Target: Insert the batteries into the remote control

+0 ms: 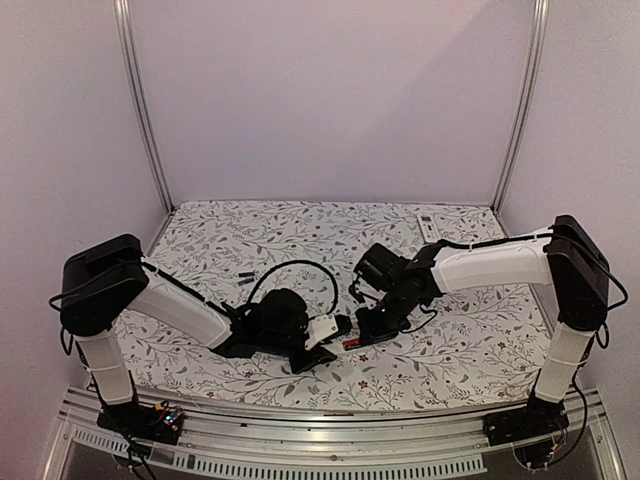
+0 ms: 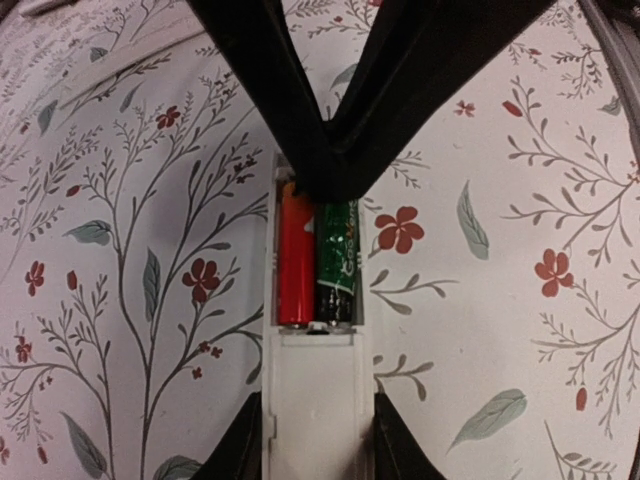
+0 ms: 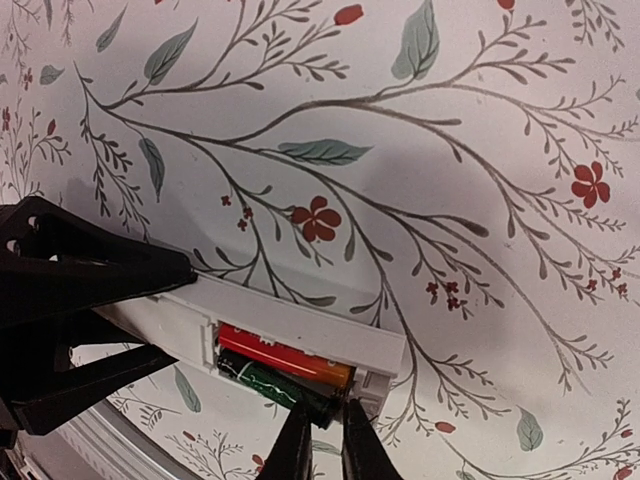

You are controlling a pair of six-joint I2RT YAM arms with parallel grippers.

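The white remote control (image 2: 318,400) lies on the table, its battery compartment uncovered. Inside are a red-orange battery (image 3: 285,357) and a green-and-black battery (image 3: 265,380), side by side. My left gripper is open, with one finger on each side of the remote's body. The right gripper is shut, its tips at the compartment's end by the green-and-black battery's green end, with no object visible between them. In the left wrist view the right fingers (image 2: 335,165) hide the batteries' far ends. Whether both batteries lie fully flat I cannot tell.
Two small dark items (image 1: 246,277), battery-like, lie on the table behind the left arm. A white, long object (image 1: 428,228) rests at the back right. Much of the flower-patterned table (image 1: 300,225) toward the back is free.
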